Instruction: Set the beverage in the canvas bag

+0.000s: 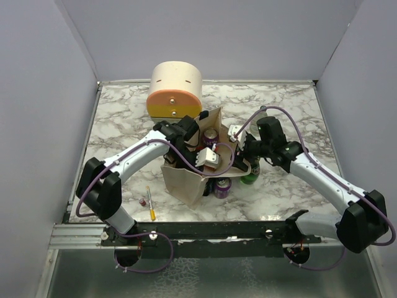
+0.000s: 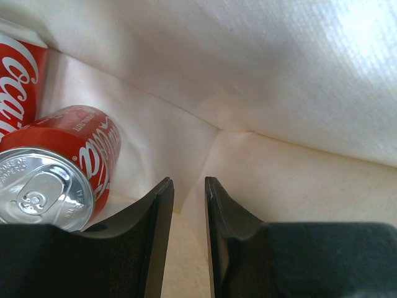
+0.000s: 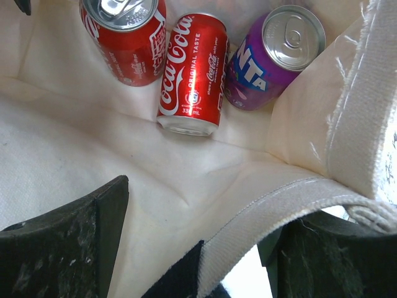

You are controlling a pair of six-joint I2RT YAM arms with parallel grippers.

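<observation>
My left gripper is down inside the cream canvas bag [image 1: 189,186]; in the left wrist view its fingertips are close together, with no object visible between them, beside a Coca-Cola can [image 2: 93,155]. Part of another red can [image 2: 15,87] shows at upper left. My right gripper is open around the bag's rim. In the right wrist view two red Coca-Cola cans [image 3: 192,74] and a purple Fanta can [image 3: 260,74] lie inside the bag.
A purple can [image 1: 222,189] and a green object [image 1: 249,177] stand outside the bag. A white-and-orange container [image 1: 175,87] stands behind. A screwdriver [image 1: 151,208] lies front left; a pale, see-through bottle stands rear right, behind my right gripper.
</observation>
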